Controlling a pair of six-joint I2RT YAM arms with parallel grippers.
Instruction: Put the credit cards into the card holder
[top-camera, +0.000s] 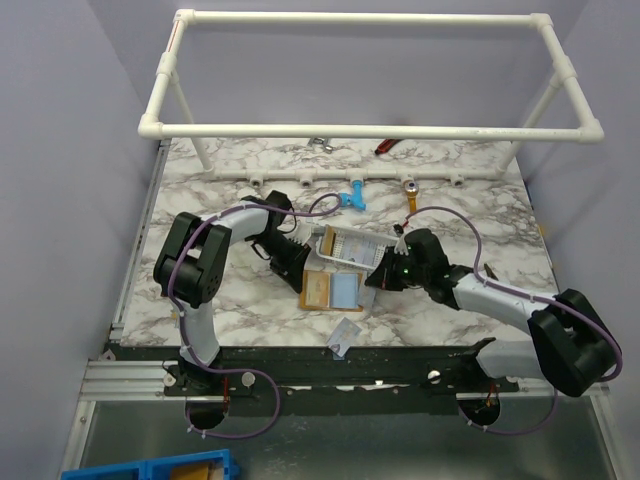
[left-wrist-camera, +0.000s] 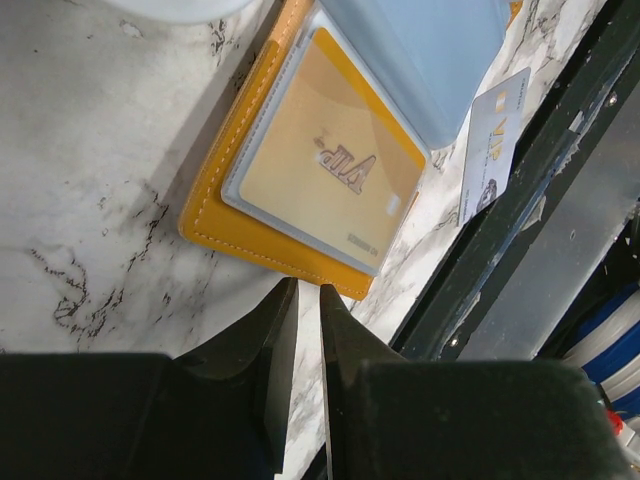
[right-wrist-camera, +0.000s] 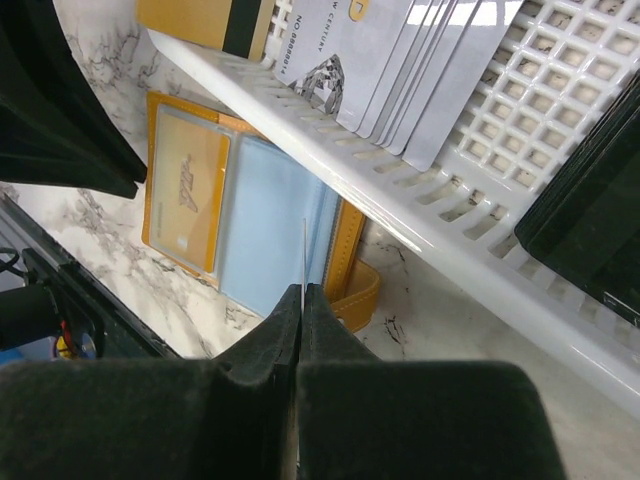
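Note:
The open tan card holder (left-wrist-camera: 215, 190) lies on the marble, a gold-striped card (left-wrist-camera: 330, 160) under its clear window and a pale blue panel (right-wrist-camera: 262, 230) beside it. My left gripper is at the holder's outer edge, its fingertips a narrow gap apart; whether they pinch that edge cannot be made out. Over the pale blue panel's right side, my right gripper is shut on a thin card (right-wrist-camera: 304, 250), seen edge-on; from above, this grey card hangs beside the holder. Another silver card (left-wrist-camera: 493, 145) lies at the table's front edge.
A white basket (top-camera: 372, 265) stands just behind the holder, with several silver cards (right-wrist-camera: 370, 60) in it. Its rim is close to my right gripper. A blue pipe fitting (top-camera: 355, 195) and tools lie farther back. Front left marble is clear.

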